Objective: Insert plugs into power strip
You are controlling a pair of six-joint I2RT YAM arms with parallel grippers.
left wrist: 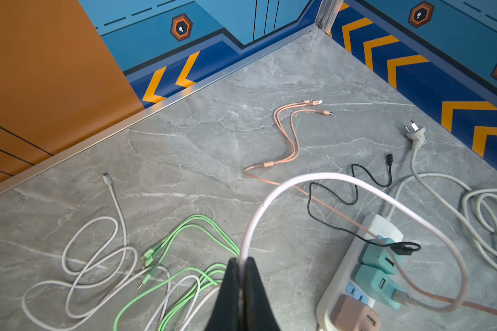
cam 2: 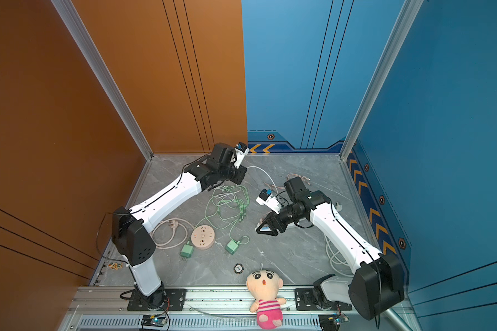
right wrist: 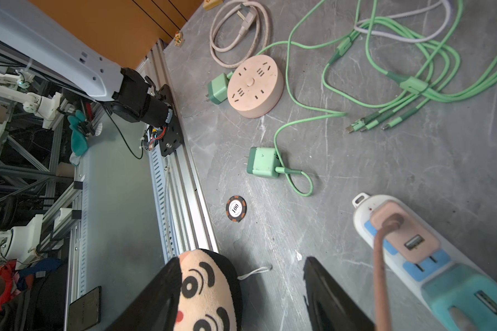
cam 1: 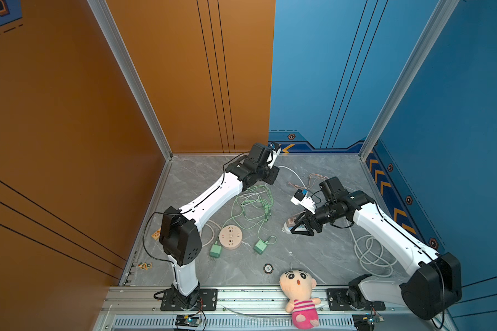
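The white power strip [left wrist: 336, 275] lies right of the table's middle. Seated on it are a pink plug [right wrist: 406, 234], a teal plug [left wrist: 375, 284] with a white cable and a second teal plug [left wrist: 379, 256] with a black cable. My left gripper is shut, with the white cable [left wrist: 309, 176] pinched at its fingertips and arching over to its plug. Beside the strip's pink-plug end, my right gripper hangs with its fingers [right wrist: 331, 292] well apart and nothing between them. From above, the right gripper [cam 1: 302, 227] hides most of the strip.
Green chargers [right wrist: 264, 161] and a round pink socket block [right wrist: 255, 85] sit on the left, near tangled green cables [cam 1: 254, 204]. A poker chip [right wrist: 235, 208] and a doll [cam 1: 299, 295] are at the front. A loose white plug [left wrist: 415, 134] lies far right.
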